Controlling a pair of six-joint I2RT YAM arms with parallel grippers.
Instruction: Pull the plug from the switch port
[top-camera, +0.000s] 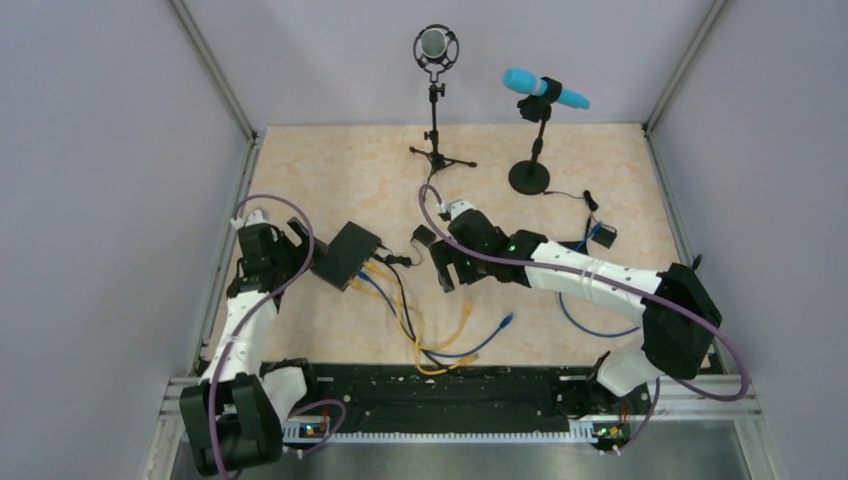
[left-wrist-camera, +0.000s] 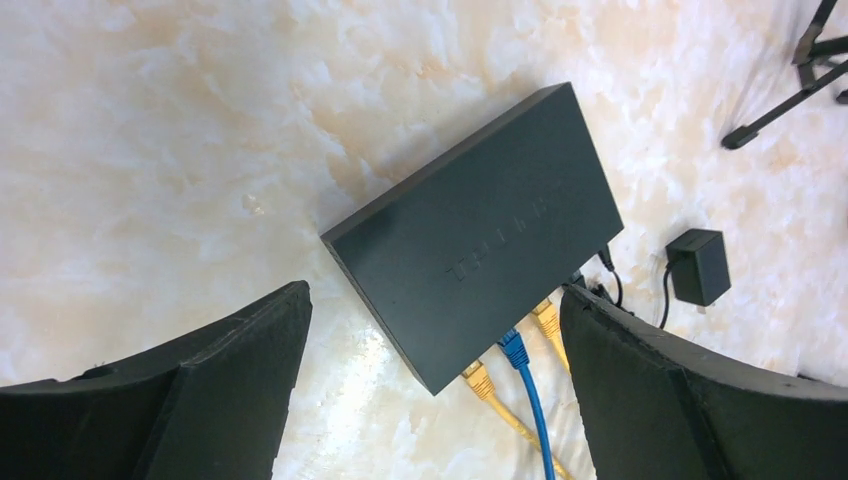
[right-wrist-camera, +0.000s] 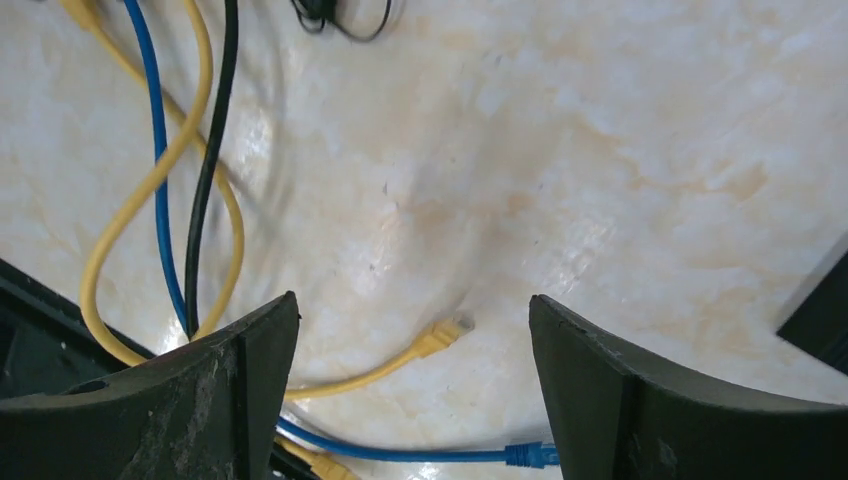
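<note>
The dark switch box (top-camera: 345, 255) lies tilted left of centre, with yellow and blue cables plugged into its lower-right side. In the left wrist view the blue plug (left-wrist-camera: 512, 346) sits in a port between two yellow plugs (left-wrist-camera: 478, 380). My left gripper (top-camera: 303, 240) is open above the table just beside the switch, nothing between its fingers. My right gripper (top-camera: 456, 270) is open over clear table right of the switch; in the right wrist view a loose yellow plug (right-wrist-camera: 440, 336) and a blue plug (right-wrist-camera: 530, 454) lie below it.
A small black adapter (left-wrist-camera: 697, 266) is right of the switch. A microphone tripod (top-camera: 437, 160) and a blue microphone on a round stand (top-camera: 528, 177) stand at the back. Cables hang to the front edge (top-camera: 380, 370). Another dark box lies at right, mostly behind my right arm.
</note>
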